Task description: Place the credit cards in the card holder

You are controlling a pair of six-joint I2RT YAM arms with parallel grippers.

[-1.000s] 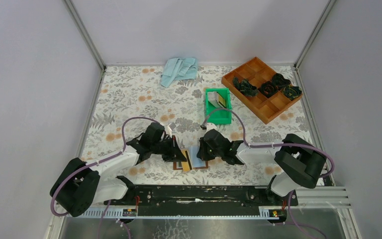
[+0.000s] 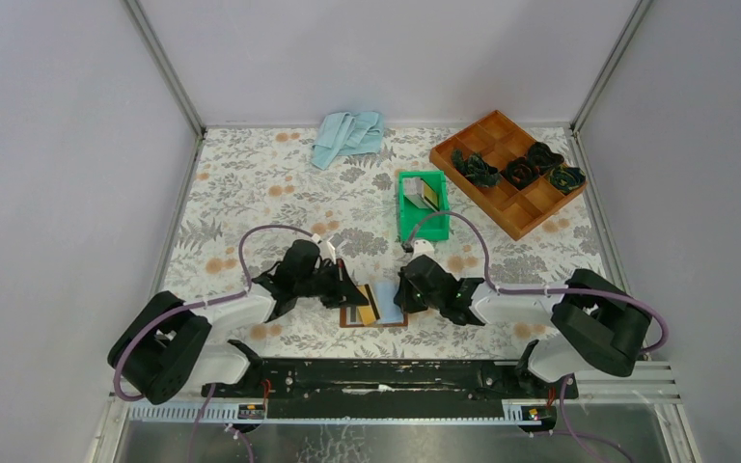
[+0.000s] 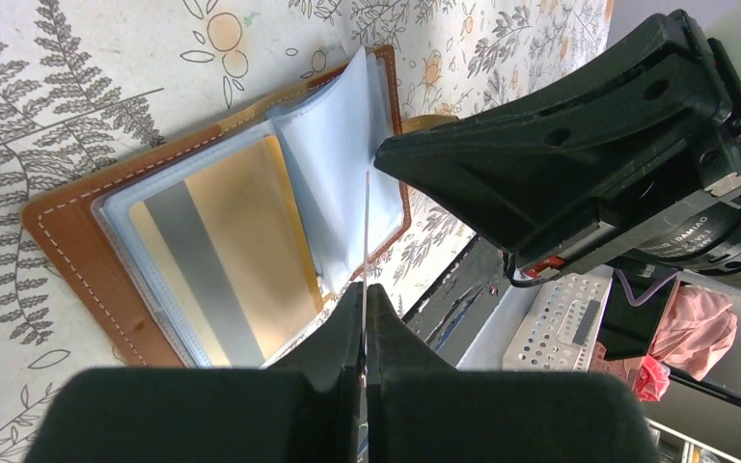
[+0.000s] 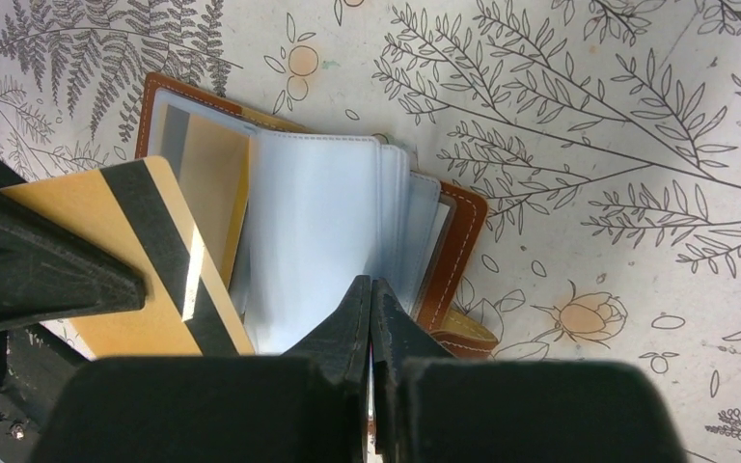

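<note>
The brown card holder (image 3: 87,207) lies open on the table, with a yellow card (image 3: 251,241) with a grey stripe in its left sleeve. Pale clear sleeves cover its right half, standing slightly raised in the left wrist view. Shut on another yellow card (image 4: 145,217), my left gripper holds it edge-on above the holder, between the two halves. My right gripper is shut, its tips at the right-hand sleeves; whether a sheet is pinched between them is unclear.
Behind the holder stands a green bin (image 2: 407,230) with more cards (image 2: 428,196) in it. A wooden compartment tray (image 2: 516,217) with dark bundles sits at the back right, a blue cloth (image 2: 349,135) at the back. The table's left side is clear.
The left gripper and its card have shifted right over the holder, and the card's lower end has swung right. The right gripper and the holder have moved slightly right.
</note>
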